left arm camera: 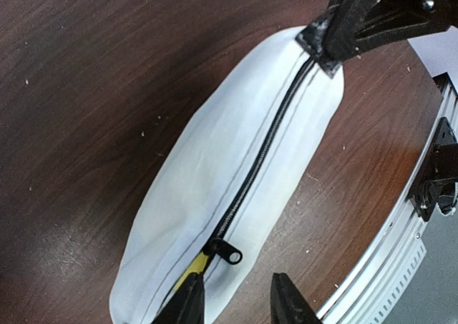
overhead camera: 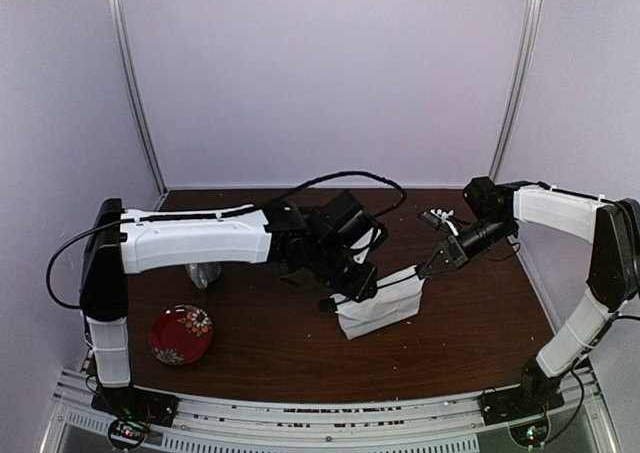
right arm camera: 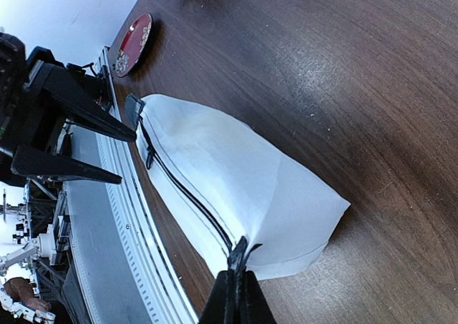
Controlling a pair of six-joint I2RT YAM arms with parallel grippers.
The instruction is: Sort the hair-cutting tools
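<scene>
A white zip pouch (overhead camera: 378, 311) lies on the table, its black zip running lengthwise. My right gripper is shut on the pouch's right end, at the zip's end. My left gripper stands part open over the pouch's left part, nothing between its fingers. Close to it in the left wrist view is the zip pull (left arm camera: 226, 251). Beside the pull, a slit in the zip shows something yellow (left arm camera: 192, 267); the rest of the inside is hidden. No loose cutting tools show on the table.
A red flowered plate (overhead camera: 181, 335) sits at the left front. A mug (overhead camera: 203, 273) is mostly hidden behind the left arm in the top view. Bare wood lies behind and in front of the pouch.
</scene>
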